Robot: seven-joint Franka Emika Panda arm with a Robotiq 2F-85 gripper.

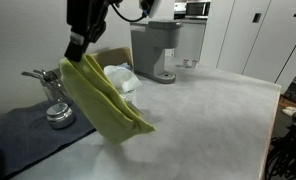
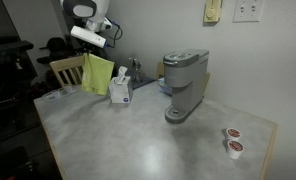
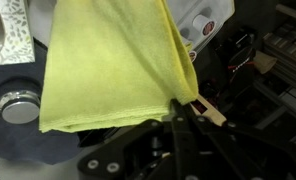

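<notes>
A yellow-green cloth (image 1: 103, 105) hangs from my gripper (image 1: 74, 54), whose fingers are shut on its upper edge. In exterior view 1 its lower end swings out to the right above the table. From exterior view 2 the cloth (image 2: 97, 74) appears at the far left, below the gripper (image 2: 85, 49). The wrist view has the cloth (image 3: 113, 65) spread broadly past the fingertips, covering much of what lies beneath; the gripper pinches it near one corner.
A grey coffee machine (image 2: 186, 85) stands at the back, with two pods (image 2: 234, 148) to its right. Beside the cloth is a white tissue box (image 2: 120, 90). A metal utensil holder (image 1: 54, 88) and a round metal container (image 1: 60, 115) sit on a dark mat (image 1: 28, 135). Mid-table is clear.
</notes>
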